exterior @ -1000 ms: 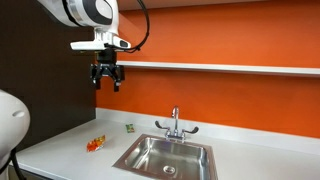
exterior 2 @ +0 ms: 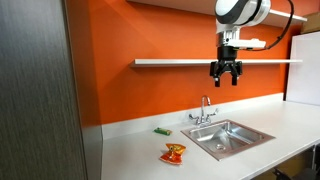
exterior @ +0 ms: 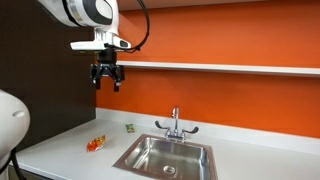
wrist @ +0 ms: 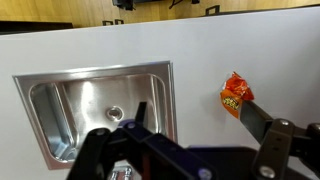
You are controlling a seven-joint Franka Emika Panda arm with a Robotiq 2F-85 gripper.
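Observation:
My gripper [exterior: 106, 86] hangs high above the counter, pointing down. Its fingers stand well apart in both exterior views, and nothing shows between them. In the wrist view, a crumpled orange and red packet [wrist: 235, 93] lies on the white counter, near the right-hand finger in the picture but far below it. The same packet [exterior 2: 173, 153] appears toward the counter's front in exterior view 2. A small green packet [exterior: 130, 128] lies farther back, near the wall. The steel sink [wrist: 95, 100] looks empty apart from its drain.
A tap [exterior: 176, 125] with two lever handles rises behind the sink. A white shelf [exterior: 220, 69] runs along the orange wall at roughly the gripper's height. Dark panelling [exterior: 60, 60] closes off one side. Bare counter [exterior 2: 125, 160] surrounds the packets.

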